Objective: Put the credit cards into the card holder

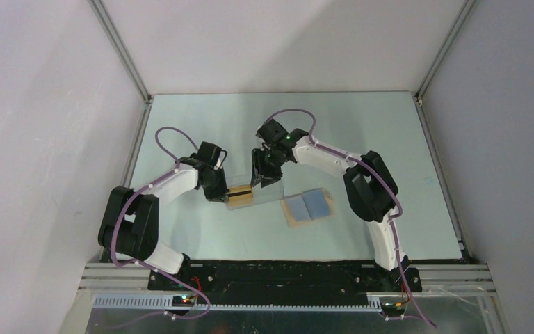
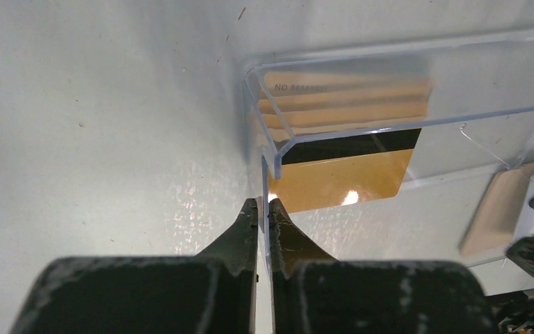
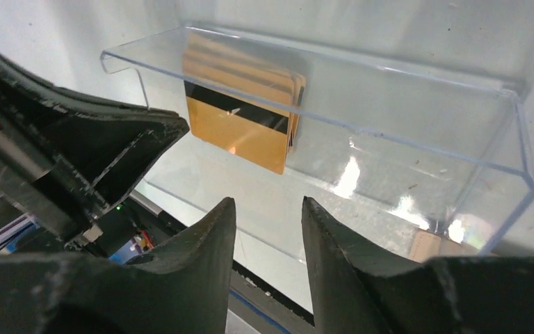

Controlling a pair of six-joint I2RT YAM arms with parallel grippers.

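Observation:
The clear card holder [image 2: 494,76] lies mid-table between the two arms. Gold cards with a black stripe [image 1: 240,195] [image 2: 341,177] [image 3: 236,132] are stacked in its left end. My left gripper [image 1: 219,196] has its fingertips closed on the holder's left end wall, with the clear plastic between them. My right gripper [image 1: 264,179] hangs open above the holder's middle, right of the cards, nothing between its fingers.
Beige and blue-grey cards [image 1: 307,207] lie on the table to the right and front of the holder. The table [image 1: 181,118] is otherwise clear at the back and along both sides.

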